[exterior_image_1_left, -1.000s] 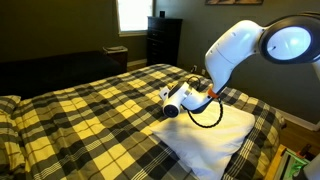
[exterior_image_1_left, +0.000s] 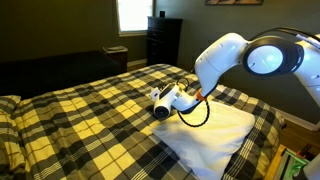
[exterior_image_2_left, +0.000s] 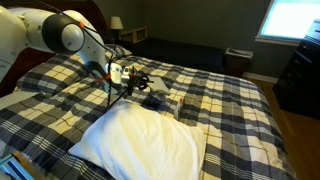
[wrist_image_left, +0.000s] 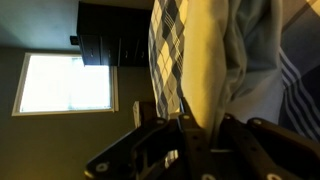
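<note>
My gripper (exterior_image_1_left: 160, 106) is low over the checked bed, beyond the far left end of a spread white cloth (exterior_image_1_left: 212, 138). In the wrist view its dark fingers (wrist_image_left: 150, 140) are shut on a pale fabric (wrist_image_left: 205, 60), which runs up and away from between them in a bunched strip. Whether this fabric is part of the white cloth, I cannot tell. From the other side, the gripper (exterior_image_2_left: 130, 78) sits behind the white cloth (exterior_image_2_left: 140, 140), with the fingertips too small to make out.
A checked blanket (exterior_image_1_left: 85, 125) covers the wide bed, mostly clear on the left in exterior view 1. A dark dresser (exterior_image_1_left: 163, 38) and a bright window (exterior_image_1_left: 135, 15) stand at the back. A small pale box-like object (exterior_image_2_left: 179, 107) is near the cloth.
The arm has swung slightly left in exterior view 1, carrying the gripper a little left and lower. The spread white cloth looks unchanged.
</note>
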